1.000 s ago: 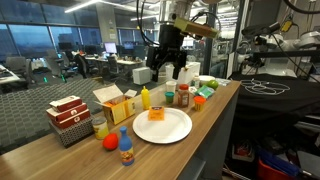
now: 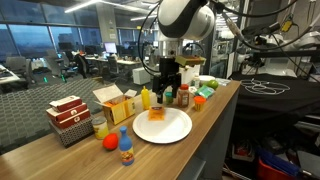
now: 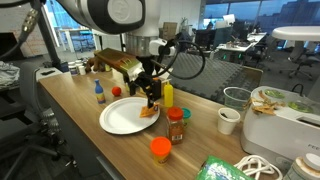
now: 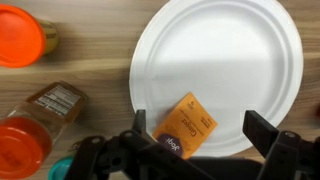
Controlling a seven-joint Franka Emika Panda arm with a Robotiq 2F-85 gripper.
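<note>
On a white plate (image 4: pixel 225 60) rests an orange packet (image 4: pixel 186 127), near the plate's edge in the wrist view. Over that side of the plate hangs my gripper, its dark fingers (image 4: pixel 262 130) spread wide. The packet lies between and below them, nearer the left finger, and nothing is gripped. In exterior view 1 the gripper (image 2: pixel 172 85) shows above the plate (image 2: pixel 162 125), whose packet (image 2: pixel 157 114) sits at the far side. From exterior view 2 the packet (image 3: pixel 148 111) is partly covered by the fingers.
Beside the plate stand a red-lidded jar (image 3: pixel 175 125), an orange-lidded jar (image 3: pixel 160 149) and a yellow bottle (image 3: pixel 168 95). A blue bottle (image 2: pixel 126 147) and red ball (image 2: pixel 111 142) are at the near side. A red bin flanks the counter. Bare wood (image 2: pixel 165 155) lies in front.
Over the last second the gripper has come down and slightly left, closer to the plate. The packet and plate have stayed put.
</note>
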